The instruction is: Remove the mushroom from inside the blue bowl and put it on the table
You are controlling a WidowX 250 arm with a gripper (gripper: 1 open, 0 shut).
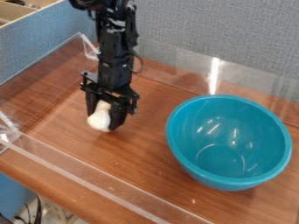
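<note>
The pale, whitish mushroom (100, 119) is at the left of the table, partly covered by dark fingers. My black gripper (107, 116) comes down from above and is shut on it. The mushroom is low, at or close to the wooden surface; whether it touches cannot be told. To the right stands the blue bowl (184, 144), upright and with nothing visible inside it. A narrow stretch of table separates the bowl from my gripper.
Bare wooden table (146, 162) lies between the gripper and the bowl. A clear low wall (87, 184) runs along the front edge, and another clear panel stands at the back. Grey fabric-like walls close off the rear.
</note>
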